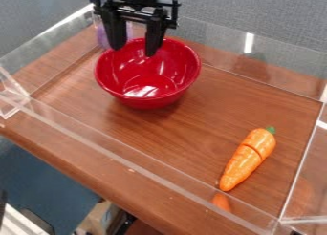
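Observation:
My black gripper (136, 38) hangs open over the back of the red bowl (145, 81), with its two dark fingers pointing down and nothing seen between them. The bowl is empty and stands upright on the wooden surface. Behind the gripper at the left, a purple object (102, 34) is partly hidden. An orange carrot (246, 160) with a green tip lies at the right front of the surface.
Clear plastic walls edge the wooden surface (205, 124) on the sides in view. The middle between bowl and carrot is free. A grey wall stands behind, and boxes sit low beyond the front edge.

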